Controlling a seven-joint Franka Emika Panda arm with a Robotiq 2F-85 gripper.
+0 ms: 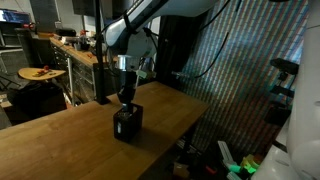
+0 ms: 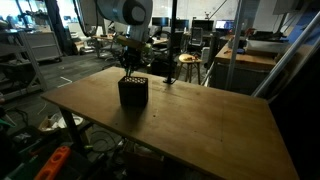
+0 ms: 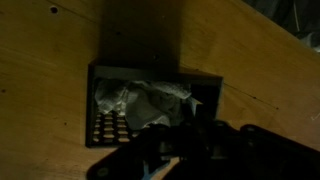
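A black box (image 1: 127, 124) with perforated sides stands upright on the wooden table. Inside it lies pale, crumpled, cloth-like material (image 3: 150, 103), which reaches up to the dark fingers in the wrist view. Directly over the box's opening is my gripper (image 1: 128, 98), pointing down. It is shut on part of this crumpled material, though darkness hides the exact hold. From the other side, the box (image 2: 133, 92) again has the gripper (image 2: 129, 71) just above its rim.
The wooden table (image 2: 205, 115) has a wide bare stretch to one side of the box. A dark post (image 1: 99, 60) rises behind the table. A round stool (image 1: 42, 73) stands on the floor beyond.
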